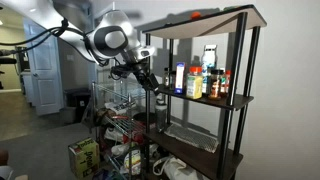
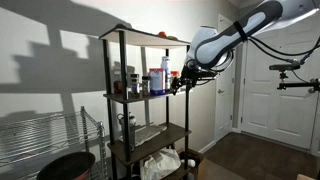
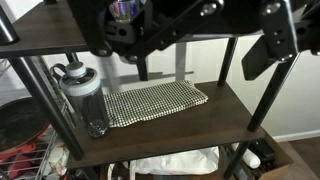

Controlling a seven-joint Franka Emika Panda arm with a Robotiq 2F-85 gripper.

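My gripper [image 1: 151, 66] hangs at the left end of a dark shelf unit, level with its upper shelf [image 1: 205, 99]. Its fingers look spread apart, with nothing visible between them; in the second exterior view the gripper [image 2: 175, 76] is at the right end of that shelf. Along the shelf stand a white and blue container [image 1: 180, 78], a jar with an orange-red label [image 1: 194, 83] and several other jars. Below, in the wrist view, a grey bottle with a loop cap [image 3: 90, 104] stands beside a checked cloth [image 3: 155, 102] on a lower shelf.
Dark posts [image 2: 187, 121] frame the shelves close to my gripper. A red object [image 2: 162, 34] rests on the top board. Lower down lies a white bag [image 2: 160, 164]. A wire rack [image 2: 35, 145] with a dark red pot [image 2: 66, 168] stands alongside. Bare shelf shows around the cloth.
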